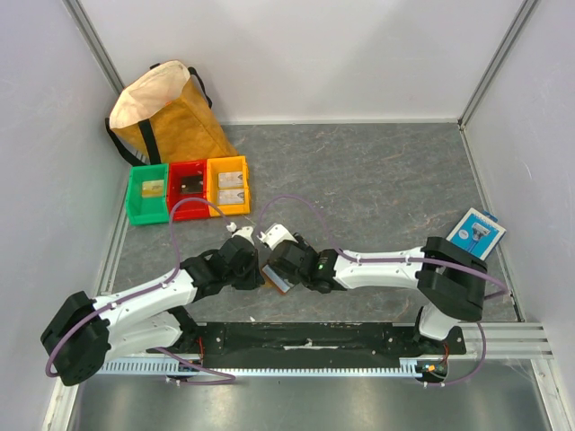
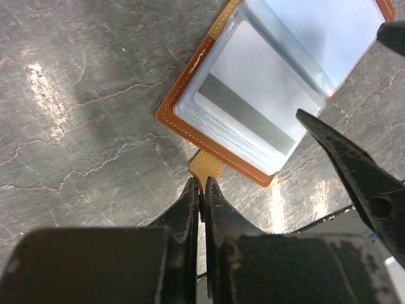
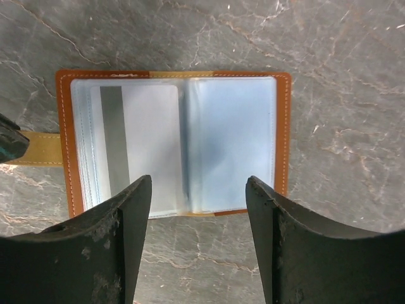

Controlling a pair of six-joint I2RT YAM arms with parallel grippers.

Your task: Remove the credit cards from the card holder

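Note:
The card holder (image 3: pixel 231 142) lies open on the grey surface, brown-edged, with white cards (image 2: pixel 250 82) in its left clear sleeves and a pale sleeve on the other half. In the left wrist view my left gripper is shut on the holder's tan strap. My right gripper is part open above the holder, its fingertips over the two halves with nothing visible held; its dark fingers also show at the right of the left wrist view. From the top, both arms largely cover the holder.
Green, red and orange bins (image 1: pixel 147 215) holding cards stand at the back left, before a yellow bag (image 1: pixel 171 117). A blue-and-white boxed item (image 1: pixel 476 235) lies at the far right. The back middle of the surface is clear.

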